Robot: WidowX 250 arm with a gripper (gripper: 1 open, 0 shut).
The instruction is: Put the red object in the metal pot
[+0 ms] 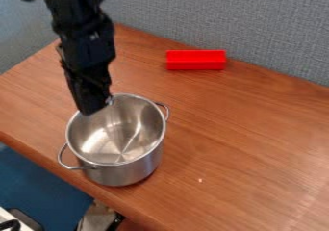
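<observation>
The red object (195,60), a rectangular block, lies on the wooden table near its back edge, right of the arm. Nearer the front left stands the metal pot (144,162), upright, with two loop handles; the part of its inside that shows is empty. My black gripper (92,108) points down at the pot's back left rim, overlapping it in the view. It is well left of and in front of the red block. The fingers are dark and seen closely overlapped, so I cannot tell whether they are open or shut. Nothing red shows at them.
Apart from the red block, the table (257,143) is bare to the right of the pot. A grey textured wall (257,18) rises behind the table. Past the front left edge are a blue surface (38,189) and some dark and white equipment at the bottom corner.
</observation>
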